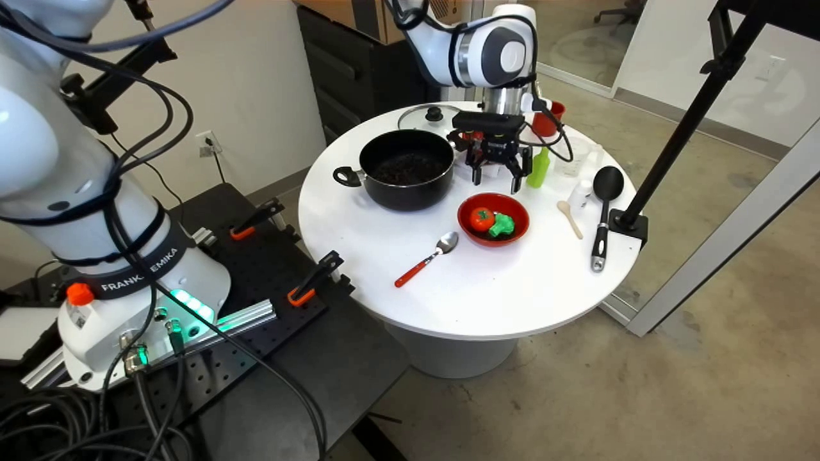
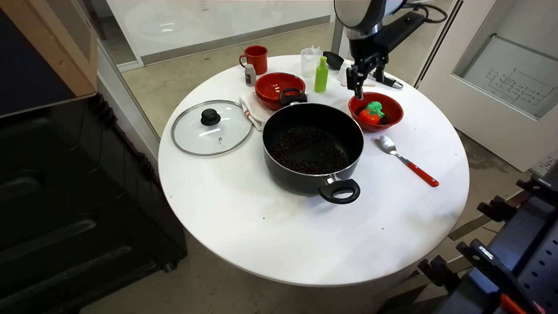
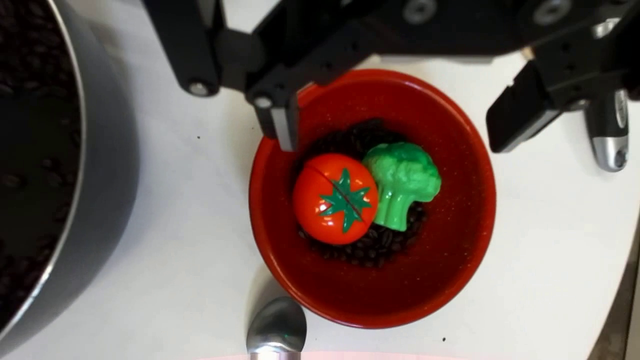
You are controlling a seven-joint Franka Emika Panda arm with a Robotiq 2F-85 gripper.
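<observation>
A red bowl (image 3: 456, 264) holds a toy tomato (image 3: 336, 201), a green toy broccoli (image 3: 405, 177) and dark beans. In exterior view 1 the same bowl (image 1: 492, 239) stands right of the black pot, with the tomato (image 1: 482, 219) and broccoli (image 1: 501, 224) side by side. Above and just behind the bowl hangs my gripper (image 1: 496, 184), open, its fingers wide apart and empty. The wrist view shows one of its fingertips (image 3: 286, 129) over the bowl's left rim and the other beyond the right rim.
A black pot (image 2: 314, 184) with dark beans is close to the bowl. Around stand a glass lid (image 2: 191, 133), stacked red bowls (image 2: 280, 83), a green bottle (image 2: 321, 77), a red mug (image 2: 257, 57), a metal spoon (image 2: 416, 168) and a black ladle (image 1: 608, 184). The table's front is clear.
</observation>
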